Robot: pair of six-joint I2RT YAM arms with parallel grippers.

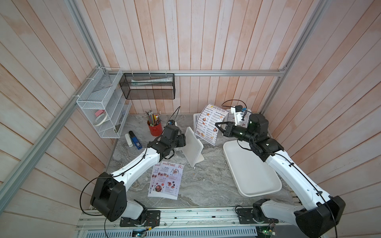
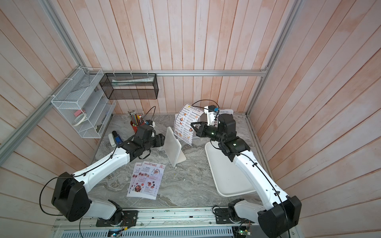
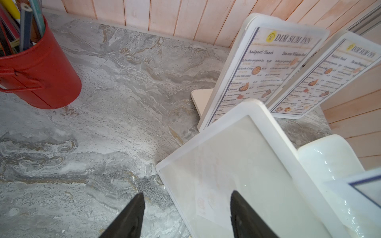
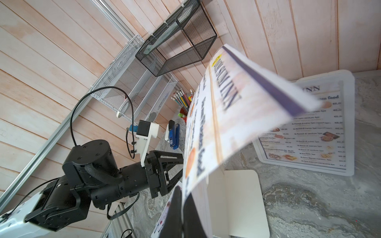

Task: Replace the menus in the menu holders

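My right gripper is shut on the edge of a DIM SUM INN menu sheet (image 1: 212,123), which bends upward in the air. Below it and to the left stands a white menu holder (image 1: 193,146) with an empty clear panel. My left gripper is open at the holder's left side, its fingers (image 3: 238,214) apart with nothing visibly held between them; whether one touches the panel, I cannot tell. At the back are two more holders (image 3: 273,67), both with DIM SUM INN menus. Overlapping reddish-titled menus (image 1: 166,180) lie flat near the front.
On the right is an empty white tray (image 1: 252,170), beneath my right arm. A red pencil pot (image 1: 155,129) and a blue stapler (image 1: 135,140) stand at the left, with wire shelves (image 1: 104,103) beyond. The counter between the flat menus and the tray is clear.
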